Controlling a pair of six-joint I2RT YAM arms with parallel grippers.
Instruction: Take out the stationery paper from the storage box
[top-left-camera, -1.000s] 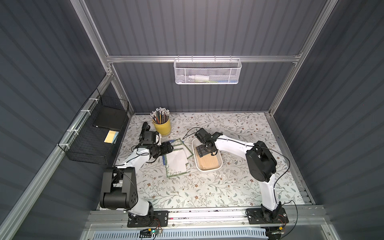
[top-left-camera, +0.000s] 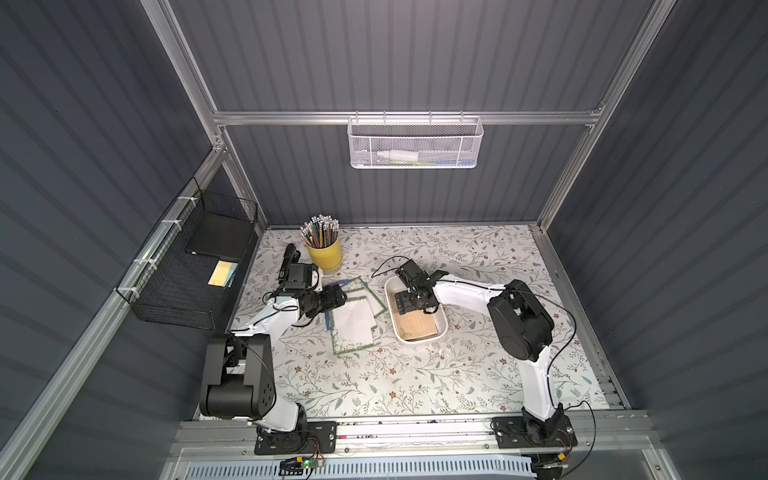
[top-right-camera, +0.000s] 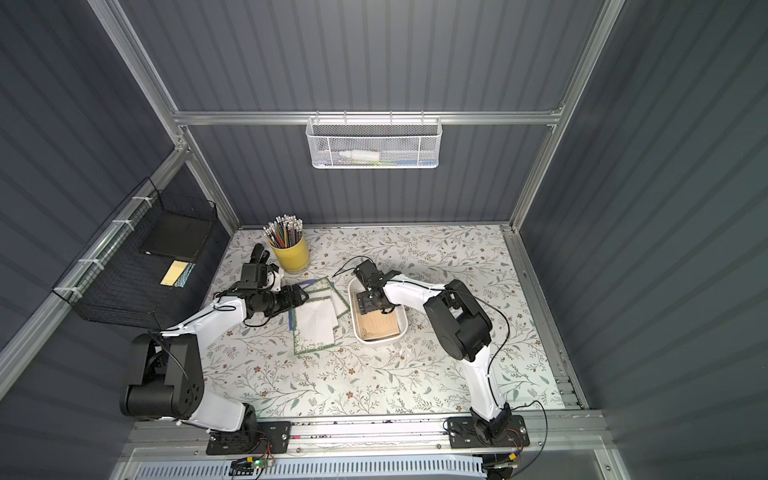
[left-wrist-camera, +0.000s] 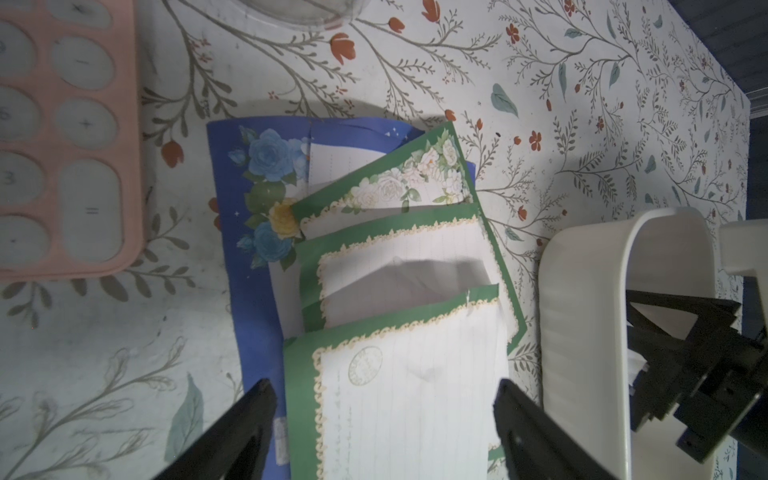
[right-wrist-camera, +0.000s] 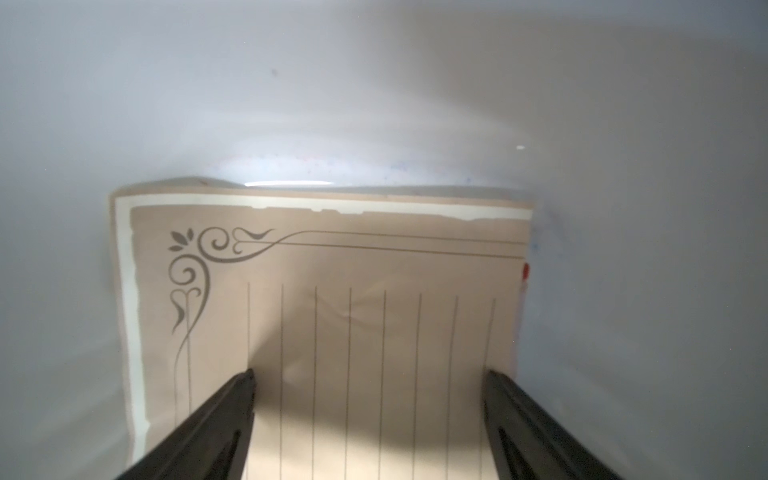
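Observation:
In the white storage box lies beige lined stationery paper. My right gripper is down inside the box over this paper, its fingers apart on either side of the sheet's middle; whether they touch it I cannot tell. My left gripper hangs open above loose green-bordered sheets and blue floral sheets on the table left of the box, with nothing seen held between its fingers.
A pink calculator is by the left gripper. A yellow pencil cup stands behind it. A black wire basket hangs on the left wall, a white mesh basket on the back wall. The table's back right is clear.
The right arm has shifted slightly, its gripper staying within the box. The left arm and the sheets on the table have not moved.

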